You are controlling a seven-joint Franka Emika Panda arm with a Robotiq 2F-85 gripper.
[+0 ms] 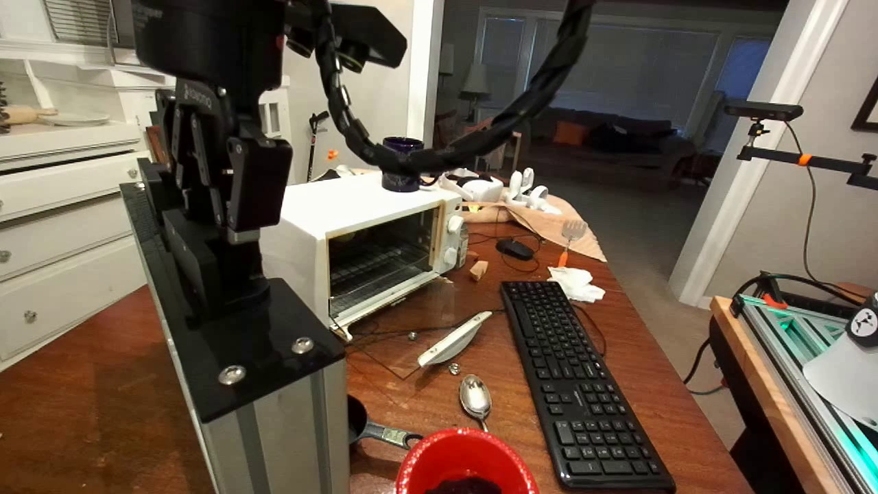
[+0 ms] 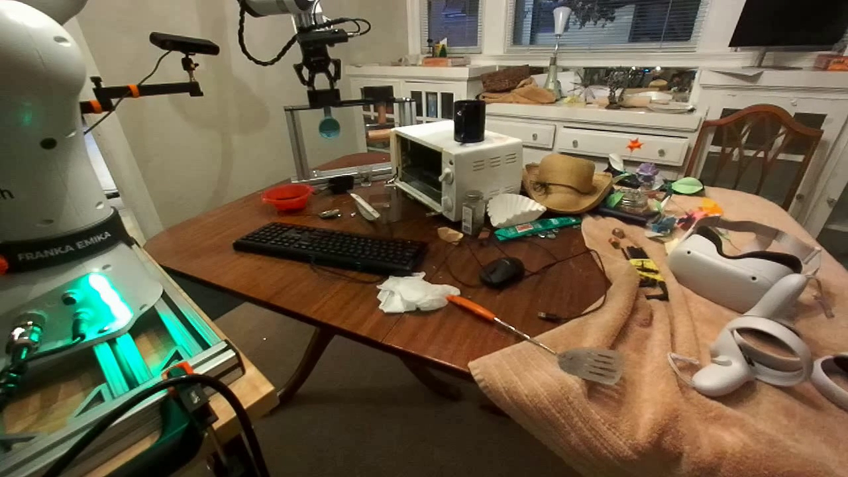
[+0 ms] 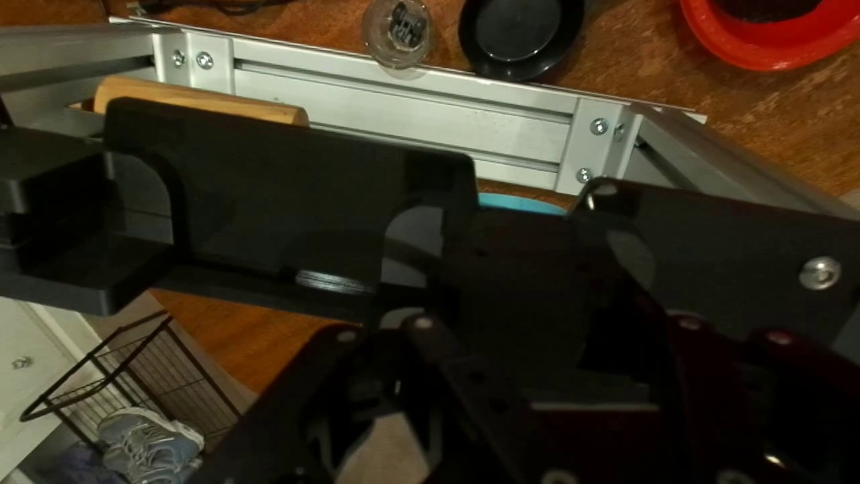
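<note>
My gripper (image 2: 322,86) is at the top of a metal-framed stand (image 2: 298,139), pointing down. In exterior view 1, its fingers (image 1: 256,193) come down to a black block (image 1: 193,255) on the stand's black top plate (image 1: 280,350). The gripper looks shut on this block, though the contact is partly hidden. Below the block in exterior view 2 shows a round blue piece (image 2: 329,127); only a blue edge (image 3: 522,203) peeks out in the wrist view. Dark parts fill the middle of the wrist view and hide the fingertips.
Beside the stand sits a white toaster oven (image 2: 425,139) with a dark mug (image 2: 469,120) on top. A red bowl (image 1: 467,461), a black cup (image 3: 520,32), a spoon (image 1: 475,398) and a keyboard (image 1: 576,379) lie on the table. Inside the stand is a wooden cylinder (image 3: 201,101).
</note>
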